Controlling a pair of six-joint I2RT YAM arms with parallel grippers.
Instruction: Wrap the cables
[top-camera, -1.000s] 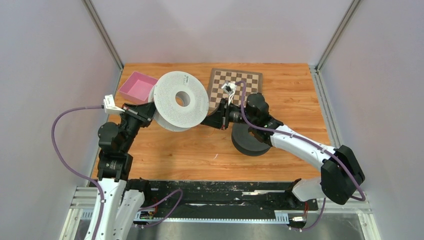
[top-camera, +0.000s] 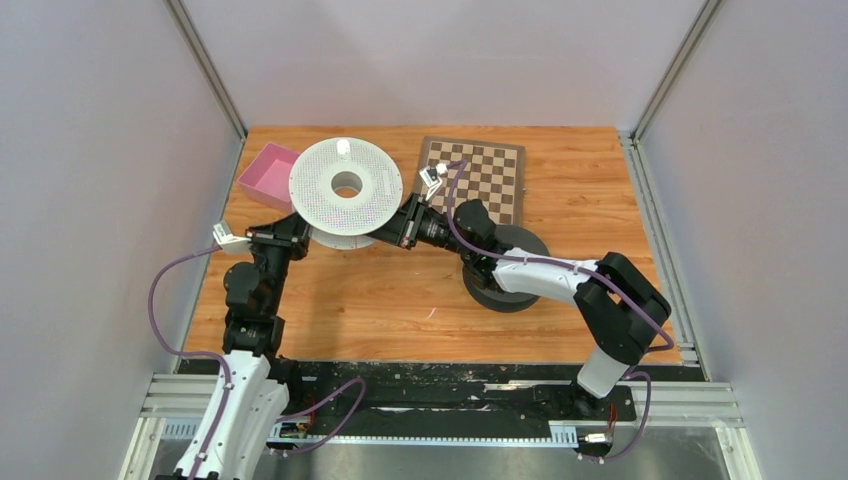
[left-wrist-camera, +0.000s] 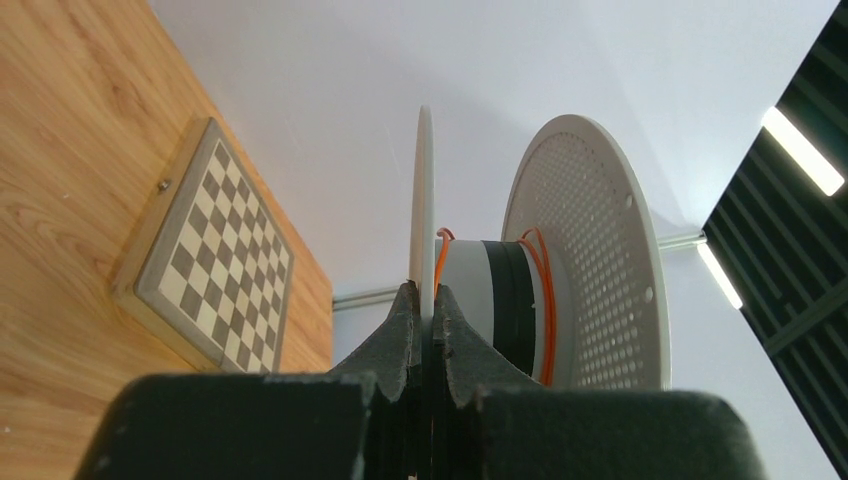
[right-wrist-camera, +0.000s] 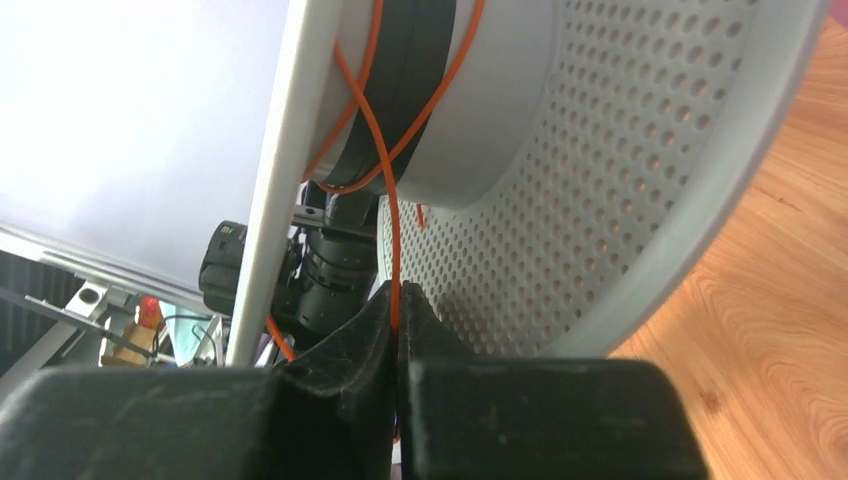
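A white spool with perforated flanges (top-camera: 318, 190) is held up above the table. My left gripper is shut on the thin rim of one flange (left-wrist-camera: 423, 190), seen edge-on between its fingers. Orange cable (right-wrist-camera: 384, 150) loops around the spool's core and crosses itself there. One strand drops down between the fingers of my right gripper, whose tips stand close on either side; whether they pinch it is unclear. From above, the right gripper (top-camera: 378, 234) reaches in at the spool's lower right, its tips partly hidden beneath the upper flange.
Behind and left of the spool sits a pink box (top-camera: 262, 183). A chessboard (top-camera: 508, 190) lies at the back. A dark round base (top-camera: 508, 298) stands under the right arm. The front middle and right of the wooden table (top-camera: 590, 215) are clear.
The spool has shifted a little left and turned, its upper flange now facing more squarely upward. My right gripper has moved left, in under the flange edge. The left arm has swung slightly right.
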